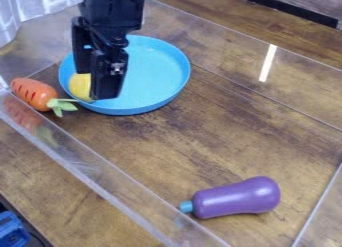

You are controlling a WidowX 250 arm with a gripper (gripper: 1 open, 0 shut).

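My black gripper [96,63] hangs over the left part of a blue round bowl [158,86], its fingers spread open. A yellow object [79,86] in the bowl sits just below and left of it, partly hidden behind the gripper. An orange toy carrot [35,94] with green leaves lies outside the bowl at the left. A purple toy eggplant [238,198] with a blue tip lies toward the front right of the wooden surface.
Clear plastic walls run along the left and right of the wooden surface [214,131]. The middle and back right of the surface are clear. A blue object [10,231] is at the bottom left corner.
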